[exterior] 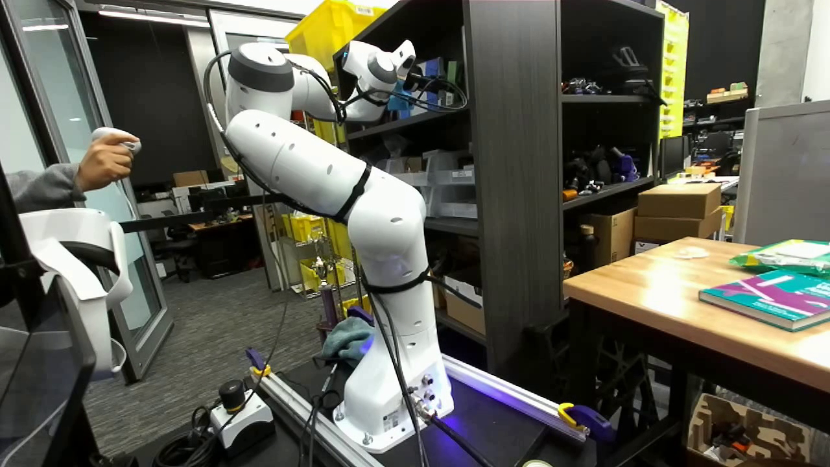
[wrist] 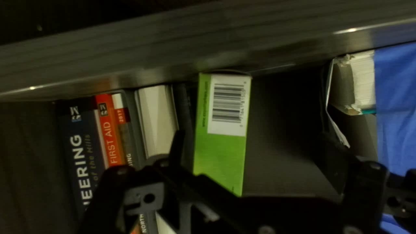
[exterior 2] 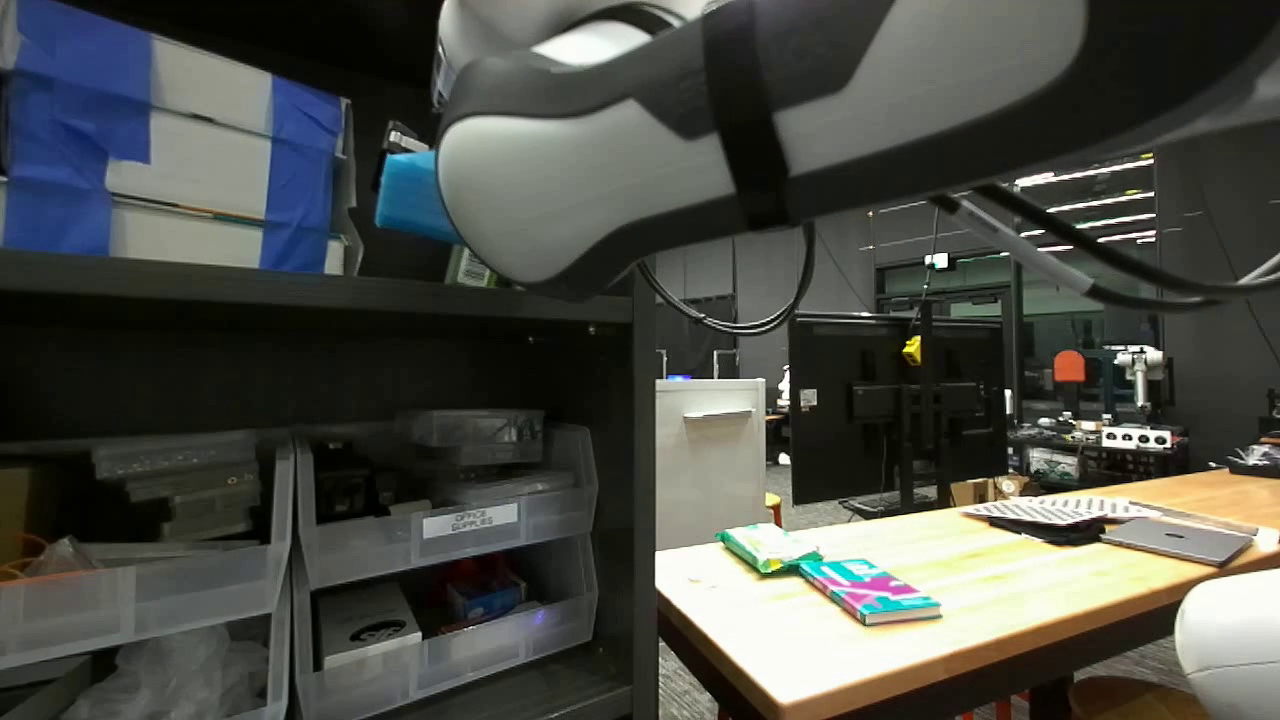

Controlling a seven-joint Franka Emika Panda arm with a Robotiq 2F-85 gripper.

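In the wrist view a green box (wrist: 220, 156) with a white barcode label stands on a dark shelf, between books and an empty gap. My gripper is open in front of it, its dark fingers (wrist: 177, 146) spread to either side with the box in the span between them. The box is nearer the left finger, and contact cannot be made out. In exterior view 1 my gripper (exterior: 420, 81) is at the upper shelf, partly hidden by cables. A small part of the green box (exterior 2: 473, 269) shows below the arm in exterior view 2.
Books (wrist: 111, 132) stand left of the box; thick books bound with blue tape (wrist: 396, 105) are at right. The shelf edge (wrist: 156, 50) crosses the wrist view's top. Clear bins (exterior 2: 444, 528) fill the lower shelf. A wooden table (exterior: 661, 284) bears a book (exterior: 778, 298).
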